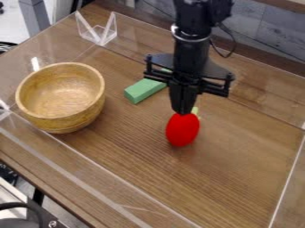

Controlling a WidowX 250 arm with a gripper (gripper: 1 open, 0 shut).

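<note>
My black gripper [184,109] points down just above a red oval object [183,132] in the middle of the table, shut, with nothing visible between its fingers. A small pale yellow-green piece behind the red object is mostly hidden by the gripper and the red object.
A wooden bowl [60,96] sits at the left. A green block [143,90] lies left of the gripper, partly behind the arm. A clear wire-like holder [100,28] stands at the back left. The right and front of the table [238,169] are clear.
</note>
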